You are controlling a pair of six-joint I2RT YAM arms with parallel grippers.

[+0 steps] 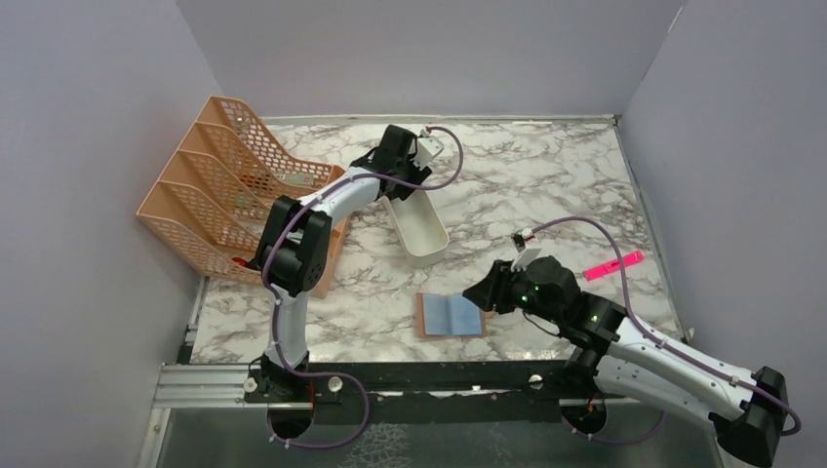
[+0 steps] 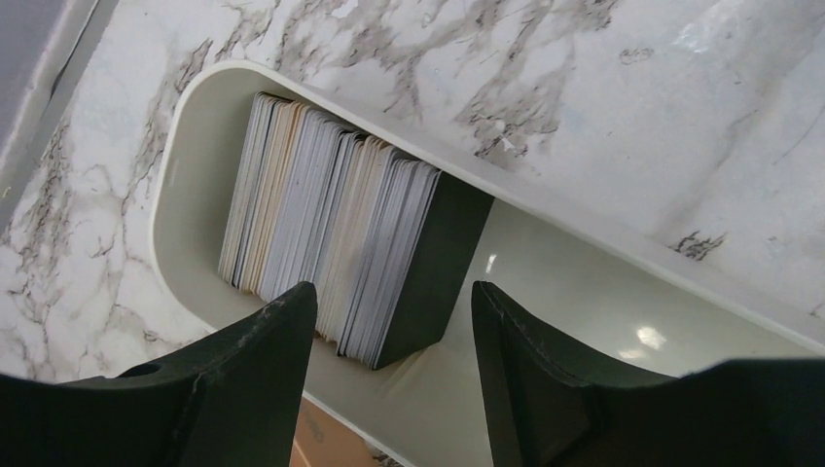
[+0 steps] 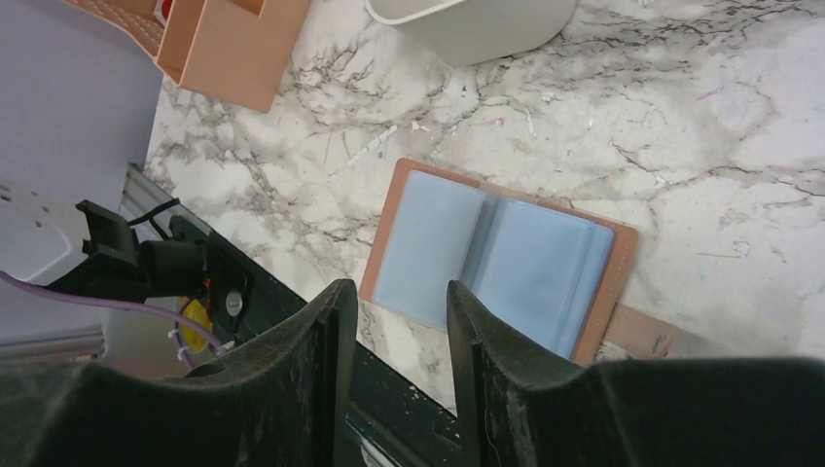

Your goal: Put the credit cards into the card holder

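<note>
A white plastic box [image 1: 421,234] holds a packed row of cards [image 2: 331,224] at its far end, with a dark card [image 2: 438,268] at the inner end of the row. My left gripper is over this box, part open, nothing between its fingers. An open card holder [image 3: 535,272] with pale blue sleeves on a tan cover lies on the table's front middle. My right gripper hangs above it, part open and empty.
A tan organizer [image 1: 195,214] fills the left side. A pink object [image 1: 614,265] lies at the right. The marble table is clear at the back right.
</note>
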